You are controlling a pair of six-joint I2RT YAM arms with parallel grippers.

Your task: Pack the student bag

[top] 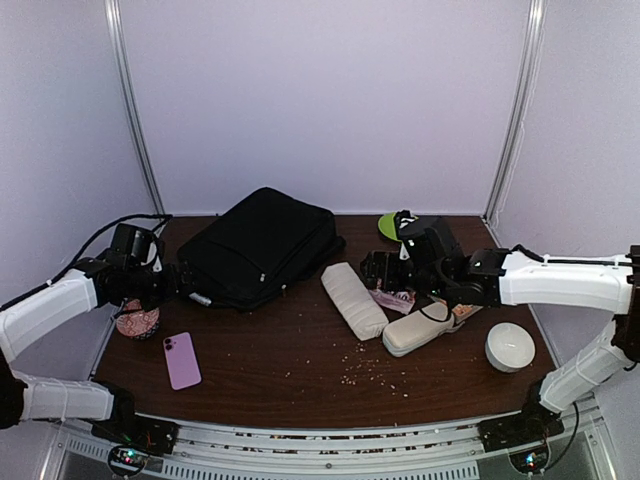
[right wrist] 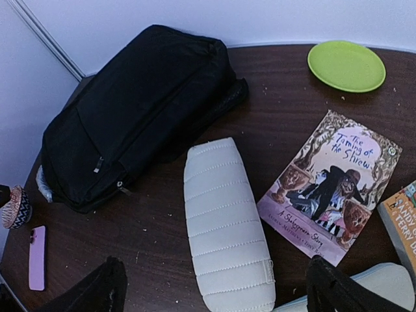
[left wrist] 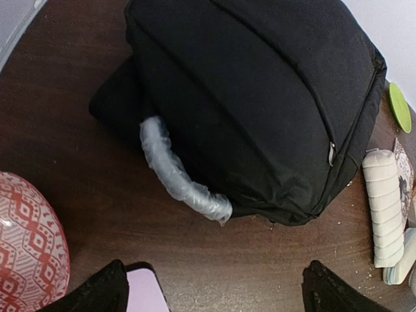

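The black bag (top: 255, 245) lies flat at the back left of the table. Its pale, film-wrapped handle (left wrist: 179, 175) faces the open left gripper, which has nothing between its fingers. In the top view that gripper hangs beside the bag's near left edge. Also open and empty, my right gripper hovers above the cream padded case (right wrist: 224, 221). The pink-covered book (right wrist: 331, 185) lies right of that case. Another book (right wrist: 403, 218) and a second cream case (right wrist: 370, 289) show only partly in the right wrist view.
A purple phone (top: 182, 361) and patterned bowl (top: 138, 322) sit at the left. The green plate (right wrist: 346, 65) is at the back, the white bowl (top: 510, 347) at front right. Crumbs (top: 362, 370) dot the front; the front middle is otherwise clear.
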